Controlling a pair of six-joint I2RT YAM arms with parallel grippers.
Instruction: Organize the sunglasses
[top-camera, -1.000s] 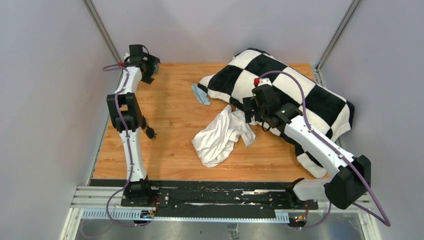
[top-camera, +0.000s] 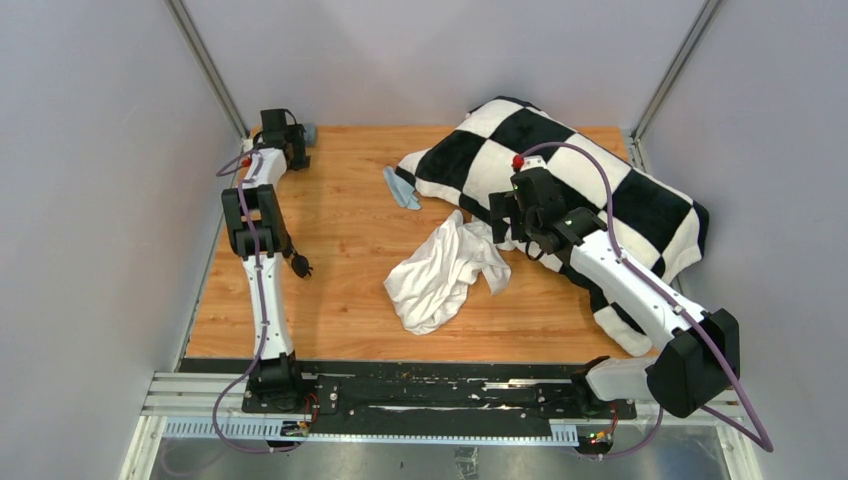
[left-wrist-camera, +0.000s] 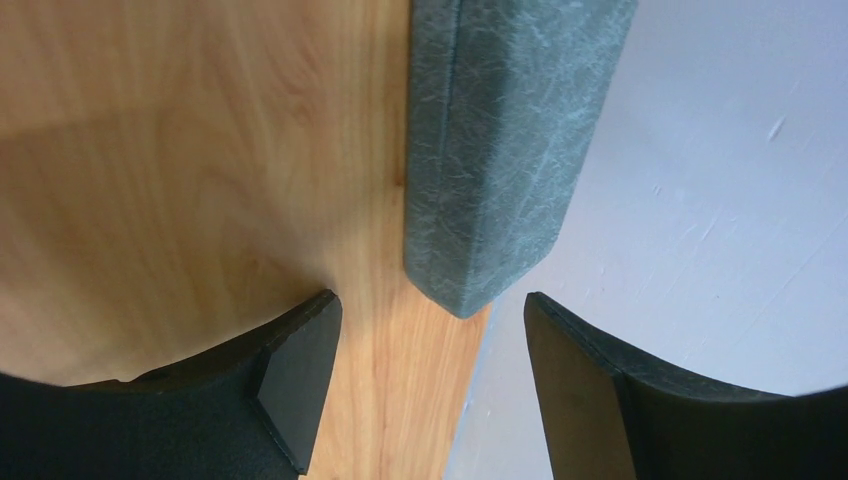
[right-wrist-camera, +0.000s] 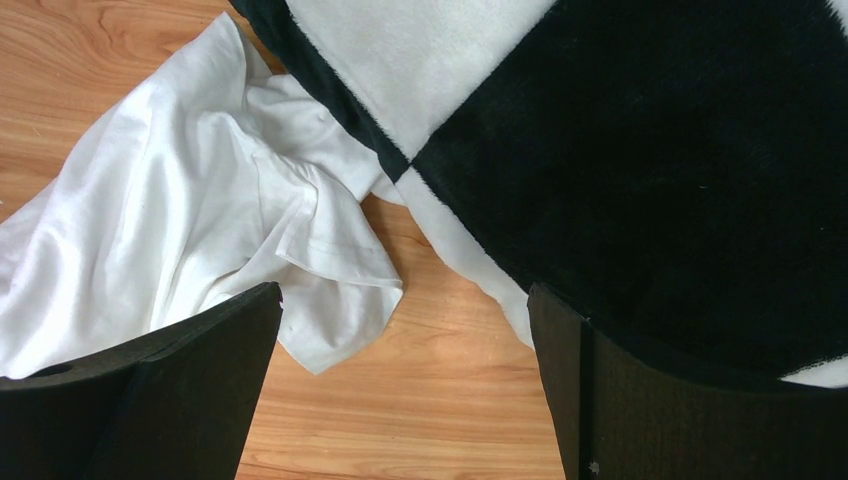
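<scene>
A grey-blue glasses case (left-wrist-camera: 490, 150) lies at the table's back left edge against the wall. In the top view only a corner of the case (top-camera: 310, 133) shows past my left gripper (top-camera: 303, 148). In the left wrist view the left gripper is open, its fingers either side of the case's near end and not visibly touching it. Dark sunglasses (top-camera: 300, 263) lie beside the left forearm, partly hidden by it. A light blue cloth (top-camera: 401, 188) rests near the table's middle. My right gripper hangs open and empty above the white cloth and checkered blanket.
A crumpled white cloth (top-camera: 445, 275) lies mid-table. The black-and-white checkered blanket (top-camera: 600, 190) covers much of the right side and overhangs the edge. Bare wood (top-camera: 340, 240) stretches between the left arm and the cloths. Walls stand close at left and back.
My left gripper has turned and shifted slightly toward the front beside the case. The right arm has barely moved. The sunglasses and cloths lie as before.
</scene>
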